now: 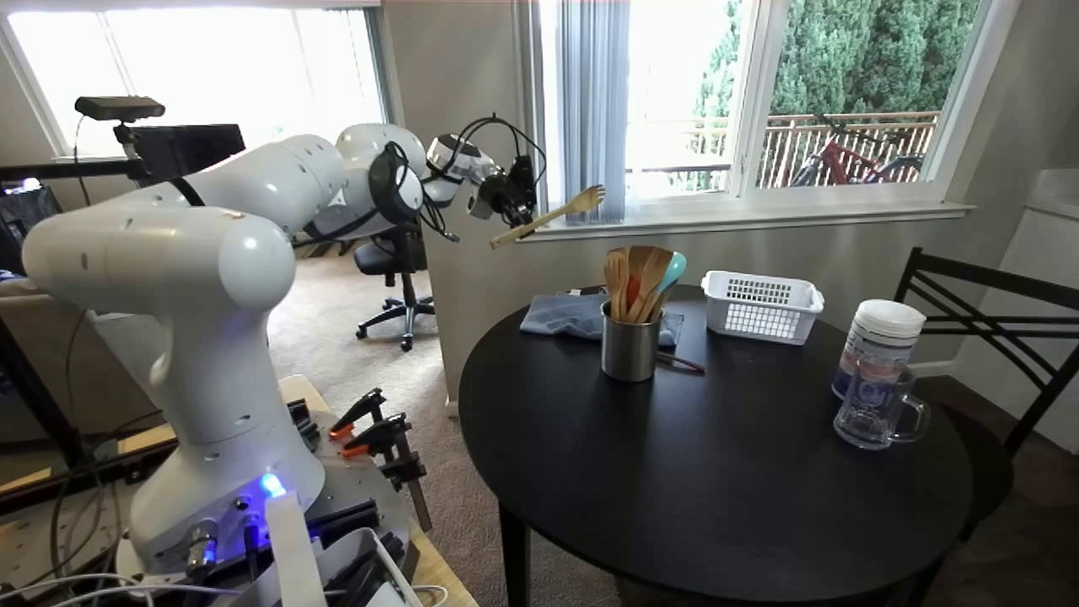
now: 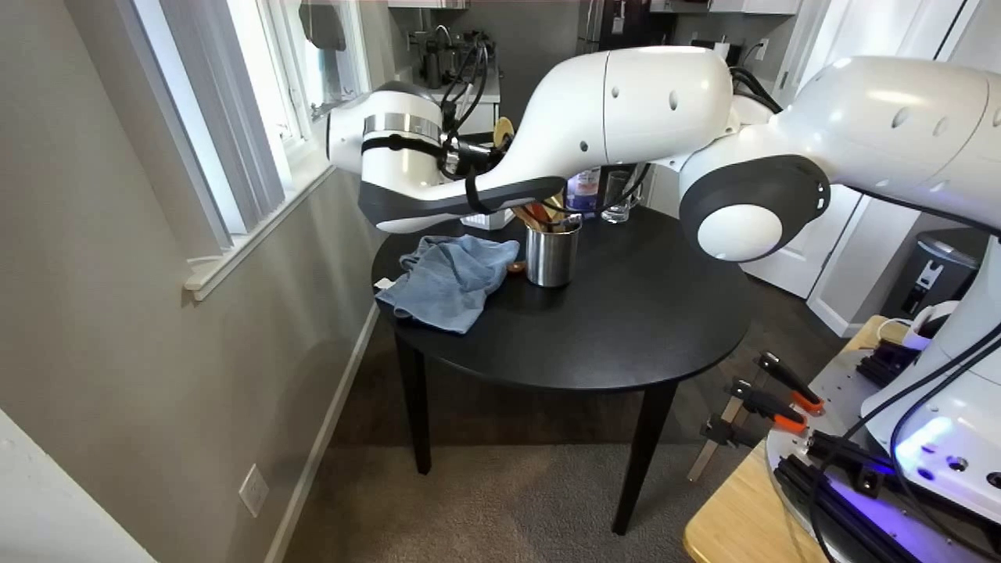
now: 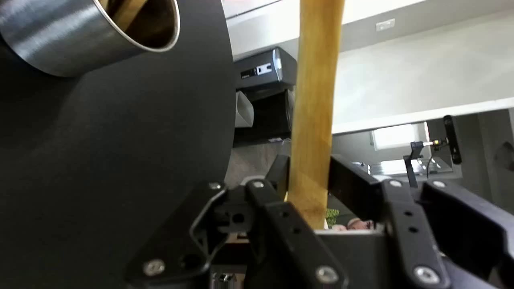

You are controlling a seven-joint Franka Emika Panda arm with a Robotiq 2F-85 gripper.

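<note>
A wooden fork-ended utensil (image 1: 583, 201) is held in the air above the table's far left side, its slotted end up and to the right in the first exterior view. My gripper (image 1: 526, 224) is shut on its handle. In the wrist view the pale handle (image 3: 315, 110) runs up between both fingers of the gripper. Below and to the right stands a steel canister (image 1: 629, 349) holding several wooden utensils and a turquoise one. In the second exterior view the arm hides the gripper, and only a round wooden part (image 2: 504, 131) of the utensil shows.
On the round black table (image 1: 708, 465) a blue cloth (image 2: 450, 280) lies beside the canister. A reddish stick (image 1: 683, 363) lies behind it. A white basket (image 1: 764, 307), a white-lidded tub (image 1: 890, 322) and a glass mug (image 1: 872, 413) stand further right. The near tabletop is bare.
</note>
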